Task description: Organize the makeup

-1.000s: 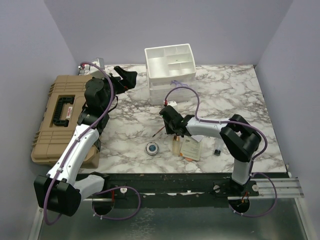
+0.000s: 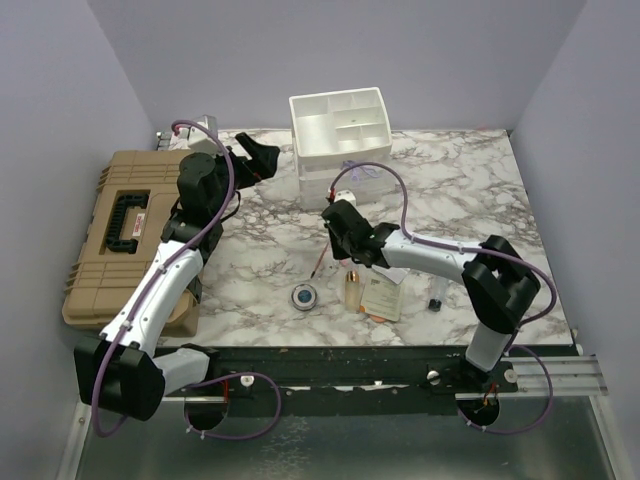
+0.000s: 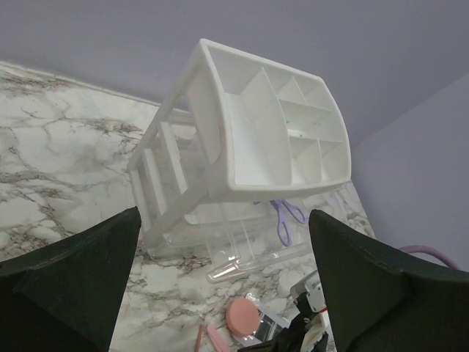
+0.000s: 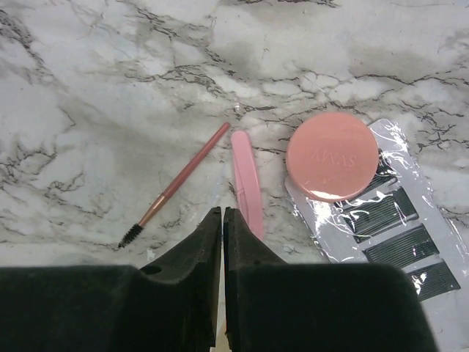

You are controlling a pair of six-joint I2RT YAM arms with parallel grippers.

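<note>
My left gripper (image 2: 262, 162) hangs open left of the white organizer (image 2: 340, 120), which stands at the back with purple scissors (image 3: 283, 216) in its lower section. My right gripper is over the middle of the table, fingers closed; whether they grip anything is hard to see. Below it lie a pink tool (image 4: 246, 176), a brown spoolie brush (image 4: 183, 176), a round pink compact (image 4: 331, 155) and a packet with dark strips (image 4: 388, 213). A round container (image 2: 304, 297), a bottle (image 2: 352, 290), a palette (image 2: 381, 300) and a tube (image 2: 438, 292) lie nearer the front.
A tan hard case (image 2: 120, 250) fills the left side, under the left arm. The marble table is clear at the back right and left of the round container.
My left gripper has shifted slightly right. My right arm has moved a little, its elbow outward to the right and its gripper slightly upward in the top view.
</note>
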